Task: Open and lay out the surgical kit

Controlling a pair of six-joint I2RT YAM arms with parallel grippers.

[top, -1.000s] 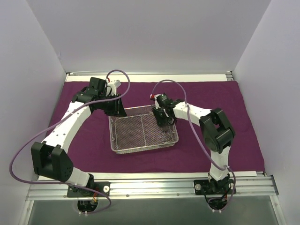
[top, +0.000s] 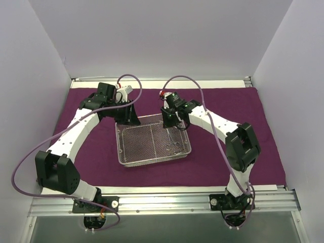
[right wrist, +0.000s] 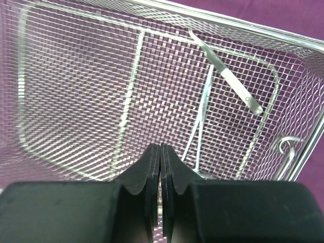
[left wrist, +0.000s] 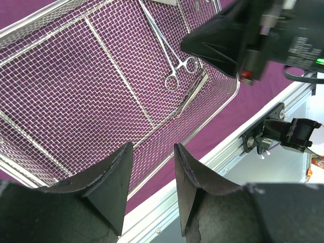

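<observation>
The wire mesh tray (top: 152, 163) lies on the purple cloth. In it rest scissor-handled forceps (left wrist: 167, 46), their ring handles toward the front, and a scalpel handle (right wrist: 230, 79) by the back wall. A slim pair of tweezers (left wrist: 192, 96) lies near the front right. Above the tray's back right part is my right gripper (top: 171, 120), its fingertips (right wrist: 169, 157) pressed together with nothing between them; the forceps lie on the mesh beyond them. My left gripper hangs open and empty over the tray's back left.
The left half of the tray is bare mesh. Purple cloth (top: 228, 164) lies clear to the right, and more is free on the left. Grey walls enclose the sides and back. A tray handle loop (right wrist: 287, 144) shows at the right end.
My right gripper has drawn back off the forceps, which stay in the tray. The tray has shifted slightly left. The left gripper has barely moved.
</observation>
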